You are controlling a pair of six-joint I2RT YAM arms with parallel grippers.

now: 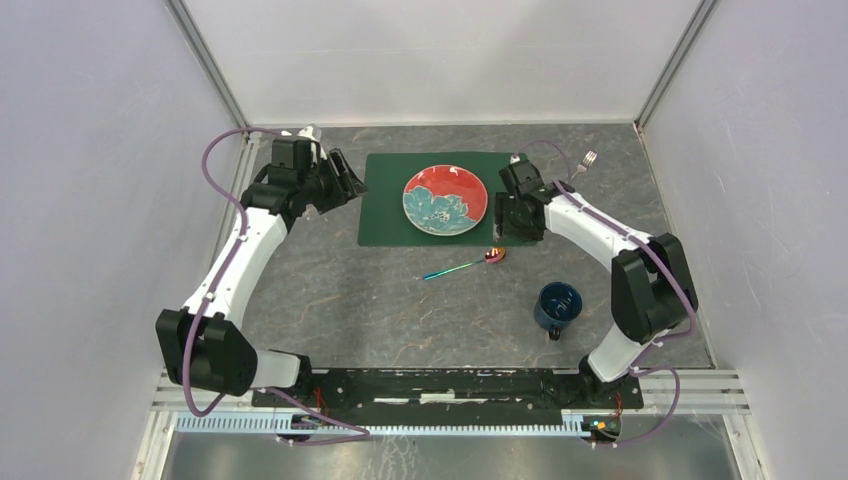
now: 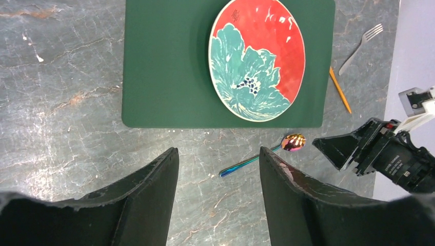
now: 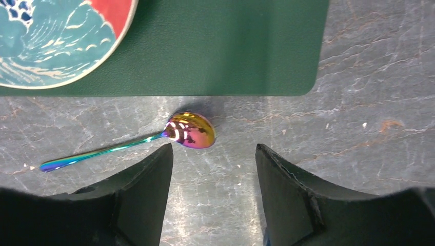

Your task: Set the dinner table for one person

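On the green placemat (image 1: 380, 215) rests a red plate (image 1: 446, 200) with a teal flower. Just in front of the mat's edge lies a rainbow-coloured spoon (image 3: 192, 130), its handle toward the left. Above the mat's right end, beside the spoon's bowl, my right gripper is open and empty. My left gripper is open too, with nothing held, near the mat's left edge in the top view. At the back right lies a fork (image 2: 372, 33). A dark blue mug (image 1: 557, 304) stands at the front right.
An orange stick-like thing (image 2: 340, 89) lies right of the mat in the left wrist view; in the top view the right arm hides it. Walls close off the sides and back. The tabletop (image 1: 330, 300) at front left is bare.
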